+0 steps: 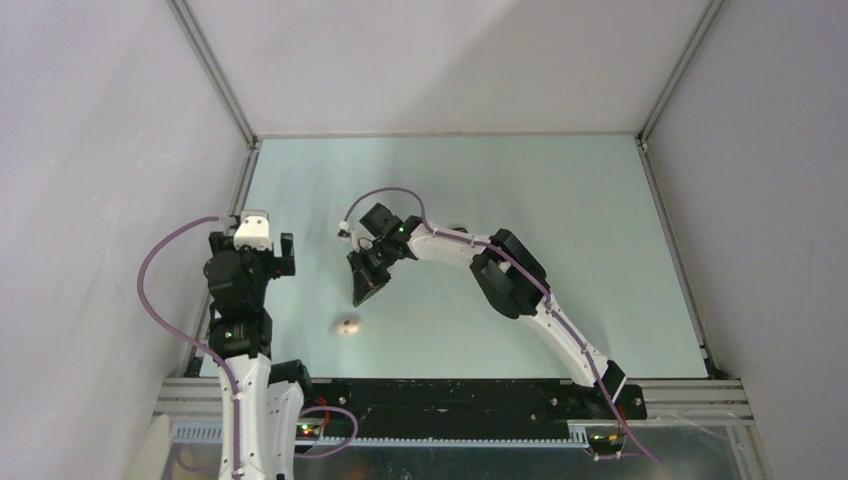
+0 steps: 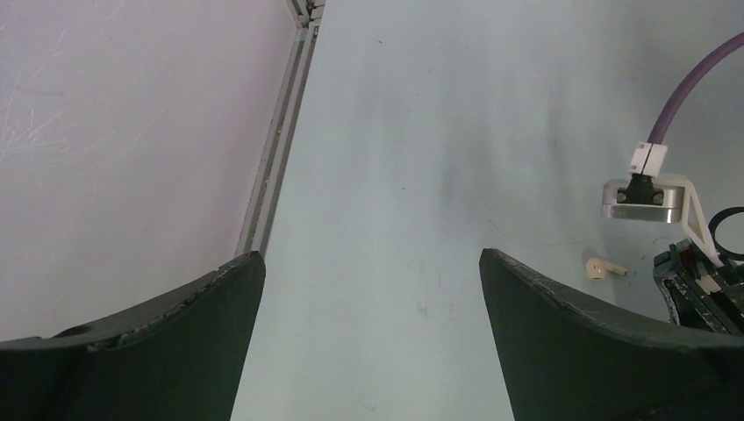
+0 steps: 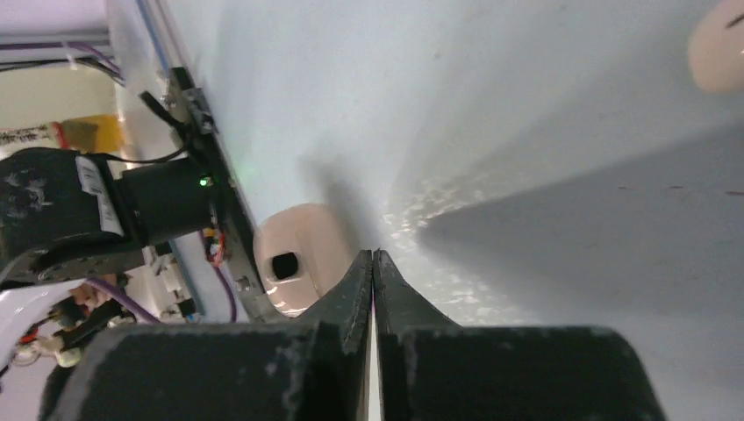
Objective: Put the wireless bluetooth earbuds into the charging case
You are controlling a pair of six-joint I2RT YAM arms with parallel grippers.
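Note:
A small rounded pale-pink piece with a square dark opening, seemingly the charging case point(image 3: 303, 254), lies on the table in the right wrist view; the top view shows it toward the front left. Close behind it hovers my right gripper point(image 1: 357, 303), its fingers pressed together and empty. In the top view a narrow gap shows between fingertips and case. A pink bud-like piece with a short stem, likely an earbud point(image 2: 597, 268), lies on the table in the left wrist view. My left gripper stands wide open with only bare table between its fingers.
Another pink rounded piece point(image 3: 721, 48) is cut off at the right wrist view's upper right edge. Beside the right arm a small dark and pale object point(image 1: 458, 228) is mostly hidden. The table's right half is clear. A metal rail point(image 2: 281, 145) borders the left side.

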